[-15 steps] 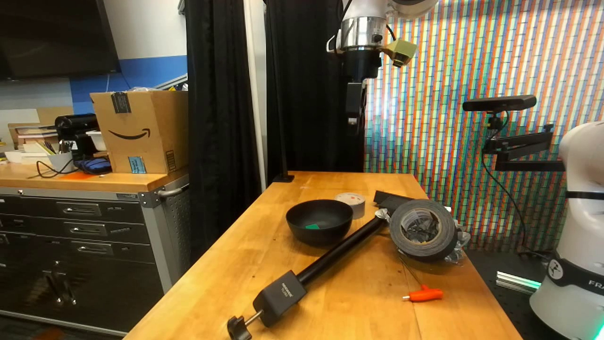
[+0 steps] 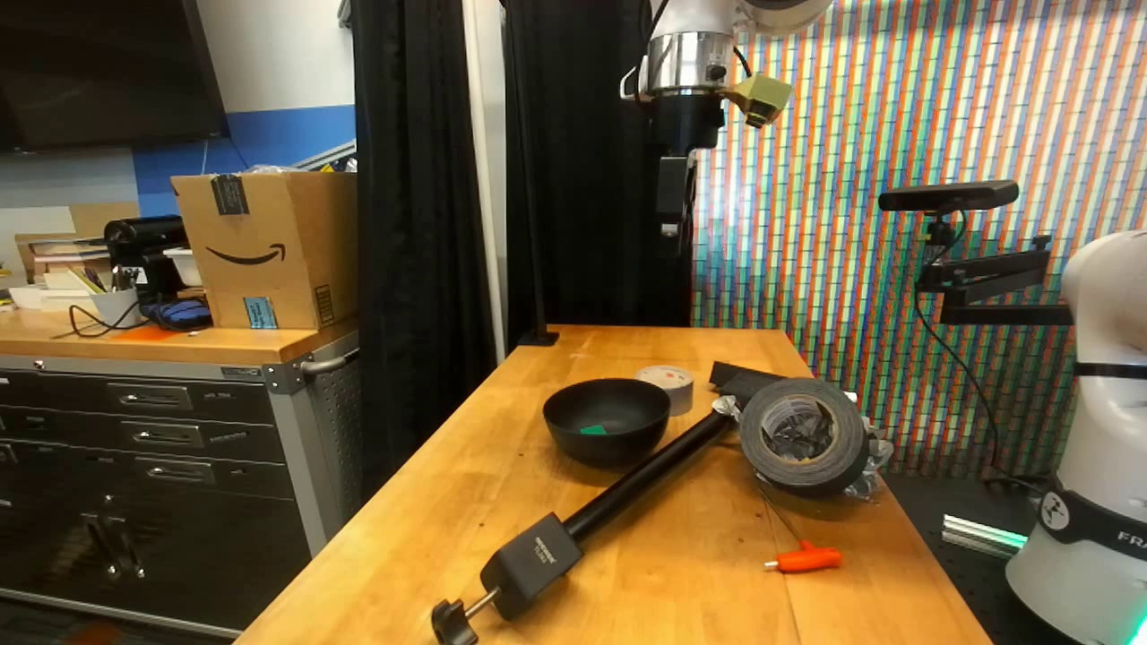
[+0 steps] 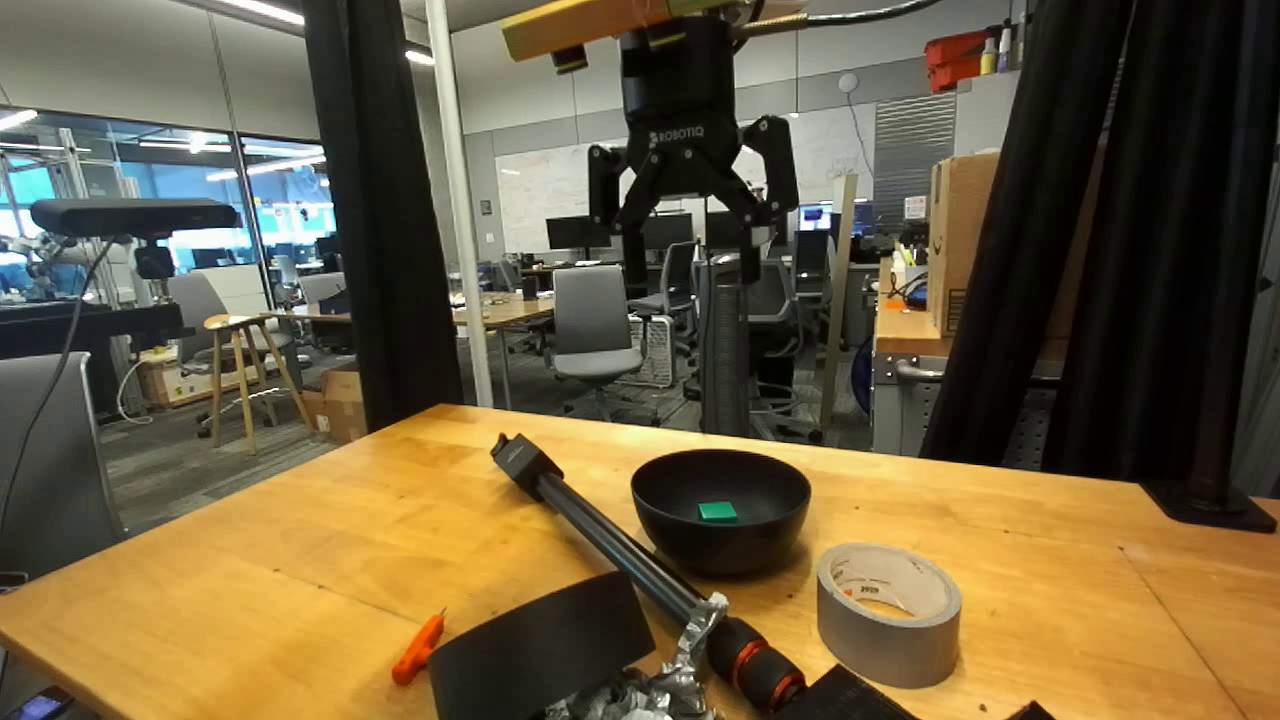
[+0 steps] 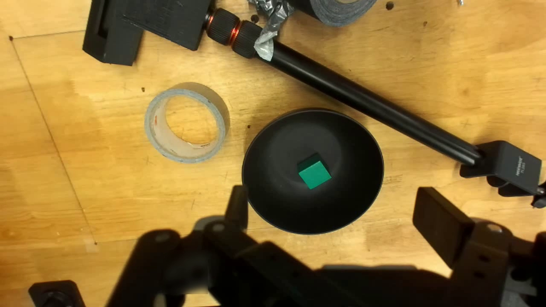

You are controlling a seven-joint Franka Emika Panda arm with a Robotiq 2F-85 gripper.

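Note:
High above the table hangs my gripper [image 3: 692, 262], pointing down with its fingers spread and only air between them. In the wrist view the gripper's fingers [image 4: 442, 225] stand wide apart at the lower edge. A black bowl [image 4: 276, 204] rests on the table, and a small green block [image 4: 315, 174] lies inside it near the middle. From the side, the bowl [image 3: 720, 548] sits well below the fingertips, with the green block [image 3: 717, 511] showing over its rim. In exterior view 1 the gripper appears side-on, so the gap is hidden there.
A grey tape roll [image 4: 220, 110] stands close beside the bowl. A black pole with a clamp [image 4: 368, 99] runs past its other side, near a large black tape roll [image 2: 849, 462] and an orange-handled tool [image 2: 809, 558]. Bare tabletop [image 3: 300, 540] lies beyond the pole's clamp.

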